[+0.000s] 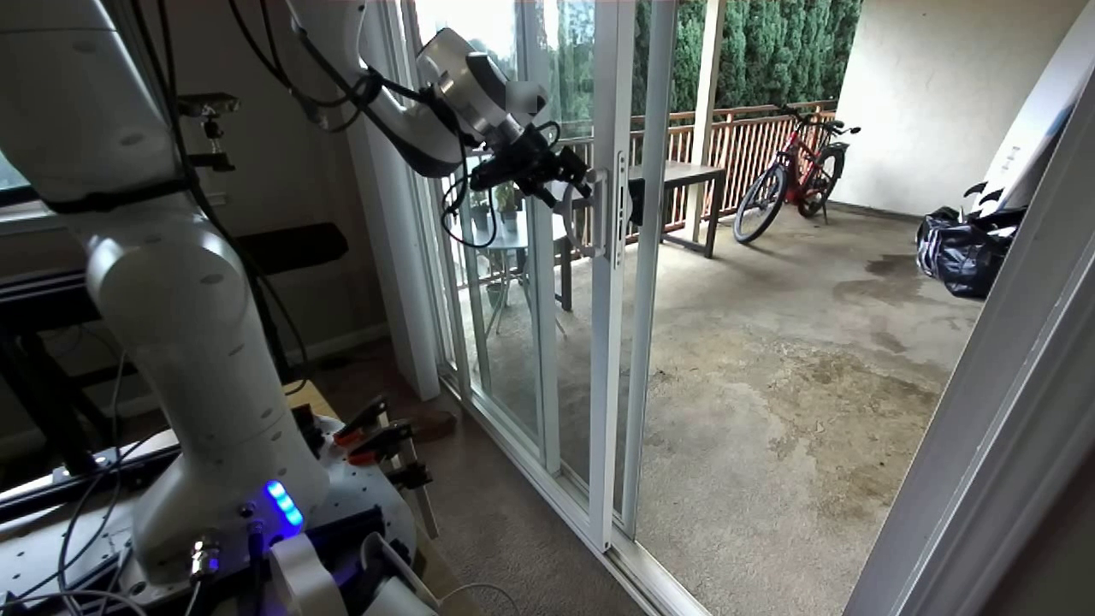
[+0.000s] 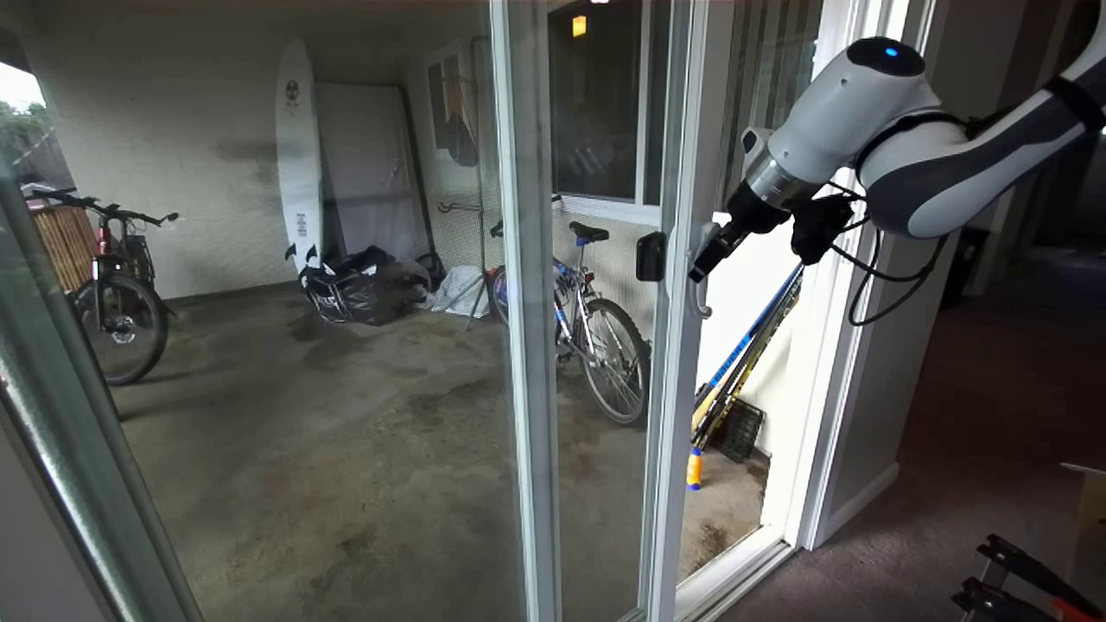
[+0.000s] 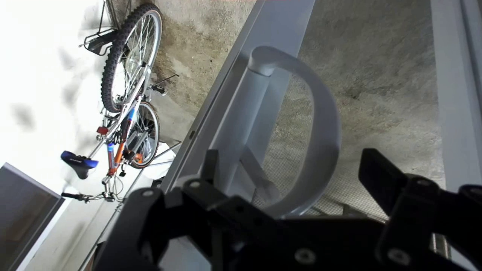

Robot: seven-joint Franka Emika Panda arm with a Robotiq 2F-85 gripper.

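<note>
A sliding glass door with a white frame [image 1: 603,390] stands partly open onto a patio. On its edge is a pale D-shaped handle [image 3: 328,131], also visible as a curved handle [image 2: 702,295] in exterior view 2. My black gripper [image 1: 571,194] is up at the handle, tilted downward. The wrist view shows its fingers standing wide, one of the fingers [image 3: 209,167] by the handle's straight bar and the other beyond the loop. The loop's curved grip appears between them from this angle. Contact with the handle cannot be made out.
Outside, a red bicycle [image 1: 796,174], a dark table [image 1: 677,176] and black bags [image 1: 965,251] stand on the patio. A second bicycle [image 2: 607,332] leans by the wall. Cables [image 1: 467,231] hang in a loop beneath the wrist. The floor along the door track is clear.
</note>
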